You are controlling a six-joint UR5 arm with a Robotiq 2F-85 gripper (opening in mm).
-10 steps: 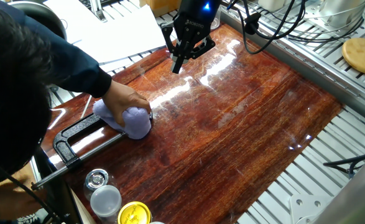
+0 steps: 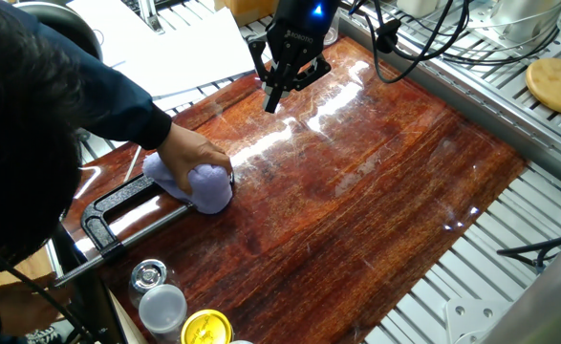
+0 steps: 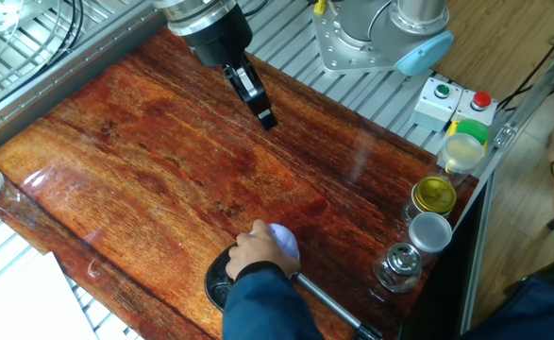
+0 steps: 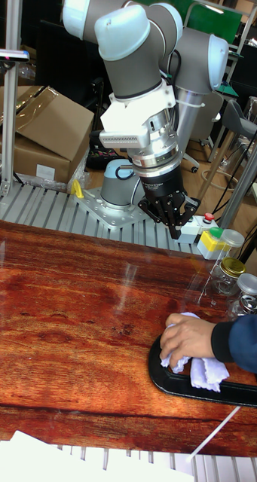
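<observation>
My gripper hangs above the glossy red-brown board, near its back edge in the first exterior view. Its fingers are together, and nothing shows between them. The second view has the same gripper over bare board, well apart from the person's hand. A purple cloth lies bunched over one end of a black clamp, and a person's hand presses on it. In the third view the cloth partly covers the black clamp frame; the hand and sleeve hide the rest.
Several jars stand along one edge of the board, among them a yellow-lidded jar and a white-lidded jar. Control buttons sit beyond the board. White paper lies beside it. Most of the board's middle is clear.
My arm and gripper have not moved. The person's lower hand, by the clamp's far end, has shifted slightly; the hand on the cloth stays put.
</observation>
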